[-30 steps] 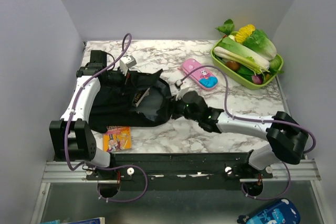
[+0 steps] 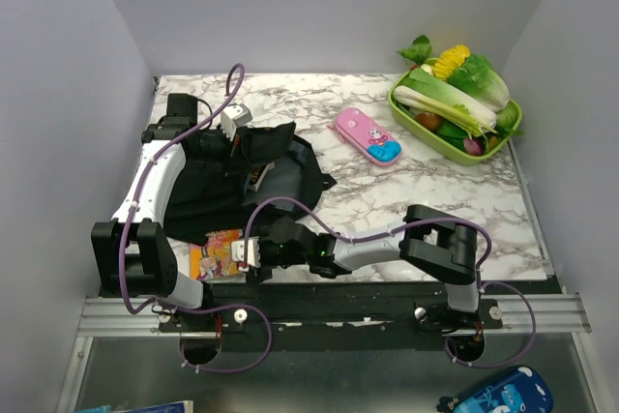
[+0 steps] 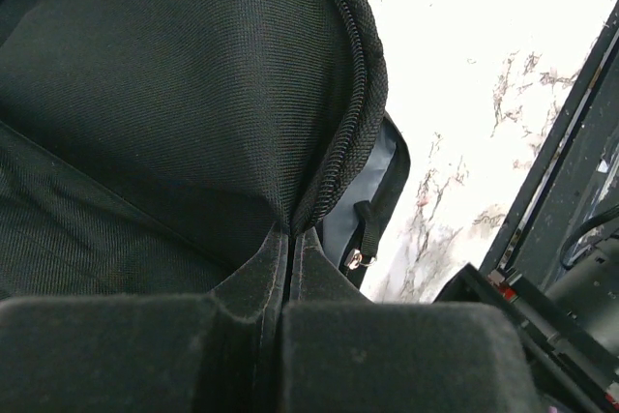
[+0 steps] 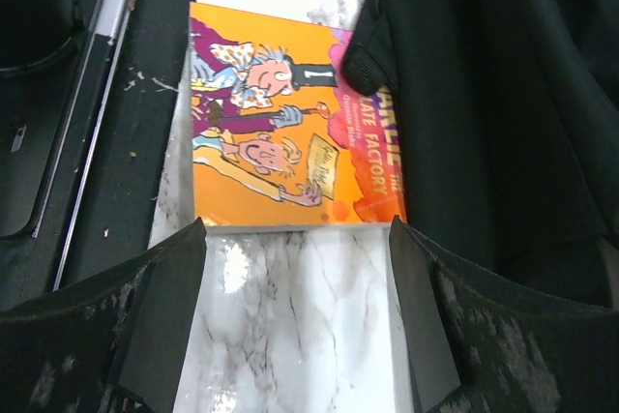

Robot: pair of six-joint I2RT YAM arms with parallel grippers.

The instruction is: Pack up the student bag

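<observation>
The black bag (image 2: 208, 205) lies open on the left of the table, a book (image 2: 257, 177) partly visible inside. My left gripper is shut on the bag's zippered edge (image 3: 350, 74), the cloth gathered at its fingertips. An orange book (image 4: 280, 132) lies flat on the marble by the front edge, one corner under a fold of the bag. My right gripper stands open at the book's near edge, nothing between its fingers; its arm partly hides the book (image 2: 215, 256) from above. A pink pencil case (image 2: 368, 136) rests in the table's middle.
A green basket (image 2: 450, 149) of vegetables stands at the back right. The marble table (image 2: 455, 210) is clear at front right. Below the front rail, a blue case (image 2: 503, 394) lies at bottom right and blue items (image 2: 160, 407) at bottom left.
My right arm has swung left and toward the front, from beside the bag's opening to the orange book. The bag's right side has shifted slightly. My left arm has stayed put.
</observation>
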